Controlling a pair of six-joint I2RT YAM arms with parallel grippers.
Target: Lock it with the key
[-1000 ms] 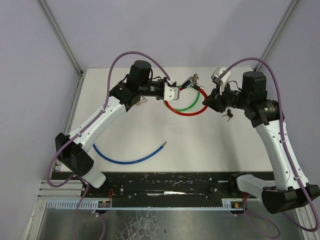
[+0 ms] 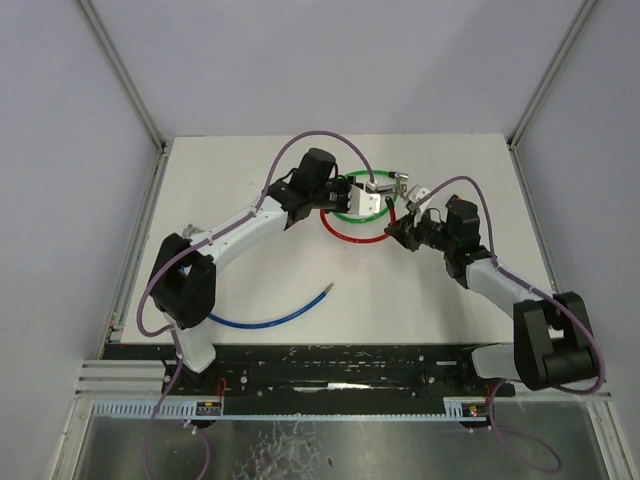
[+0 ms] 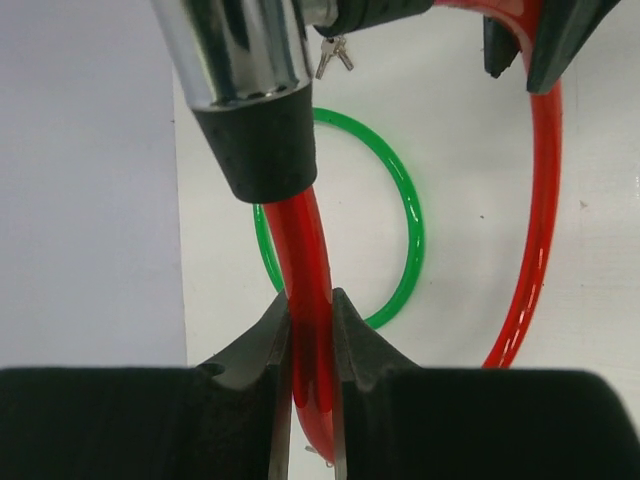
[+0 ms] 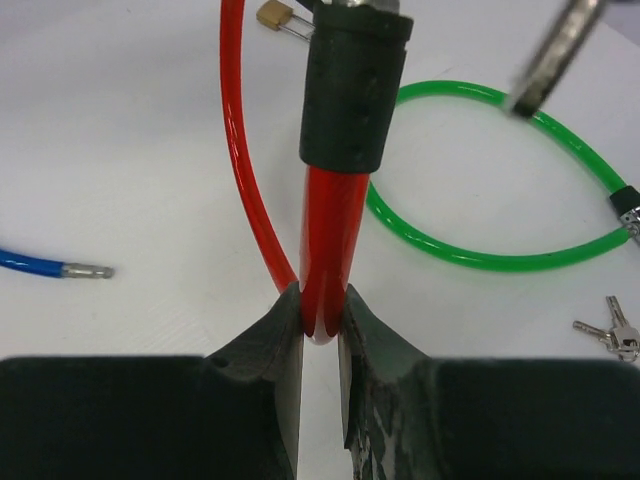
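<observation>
In the top view my left gripper [image 2: 350,200] and right gripper [image 2: 400,225] hold the red cable lock [image 2: 356,237] above the mat. In the left wrist view my left gripper is shut on the red cable below a chrome lock head [image 3: 240,50] with black collar. In the right wrist view my right gripper has its fingers closed round the red cable under a black sleeve [image 4: 350,90]. A bunch of keys [image 4: 620,335] lies on the mat.
A green cable lock [image 4: 480,262] lies in a loop beneath. A blue cable [image 2: 270,323] lies at the front left. A padlock [image 4: 275,15] shows in the right wrist view. The front middle of the mat is clear.
My right arm has moved inward and down in the top view, with the red cable's end and lock head drawn nearer the middle. The left arm has shifted slightly.
</observation>
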